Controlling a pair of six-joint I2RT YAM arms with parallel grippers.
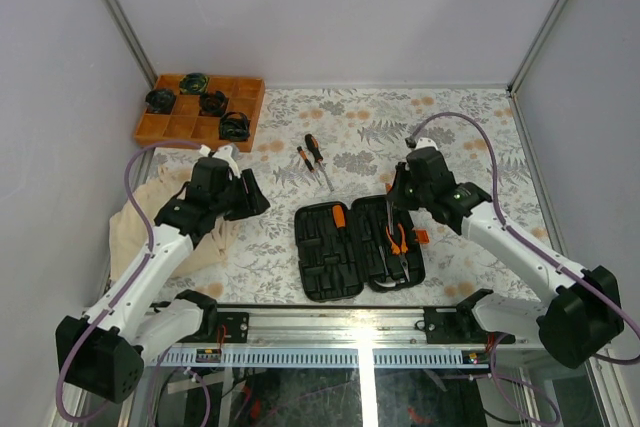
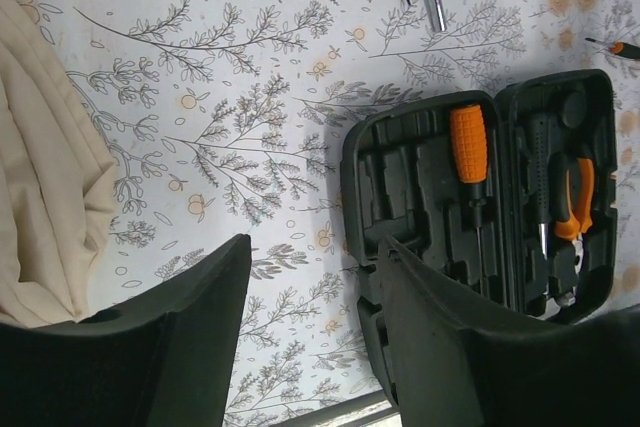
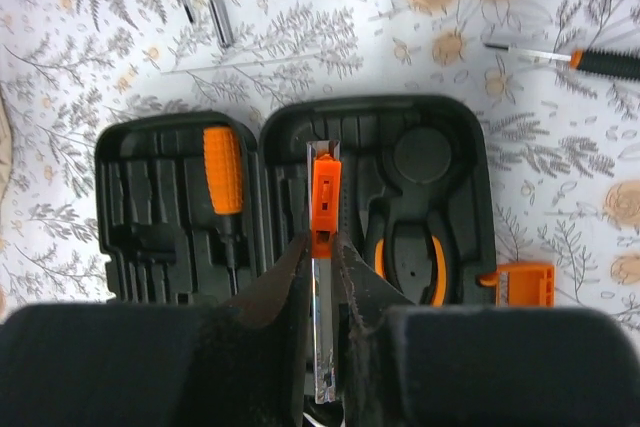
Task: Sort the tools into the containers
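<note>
An opened black tool case (image 1: 328, 292) lies on the table, two halves side by side. Its left half holds an orange-handled screwdriver (image 2: 469, 142); orange-handled pliers (image 1: 397, 238) and other tools lie in the right half. Over the right half, my right gripper is shut on an orange and clear utility knife (image 3: 326, 192). Two screwdrivers (image 1: 305, 158) (image 1: 315, 149) rest on the table behind the case, and another screwdriver (image 3: 605, 63) lies behind it to the right. Left of the case, my left gripper hangs with its fingers apart, nothing between them.
At the back left stands an orange divided tray (image 1: 150, 133) with dark coiled cables in several compartments. A beige cloth (image 1: 135, 232) lies under the left arm. A small orange piece (image 3: 527, 284) sits at the case's right edge. The back middle has two screwdrivers on it.
</note>
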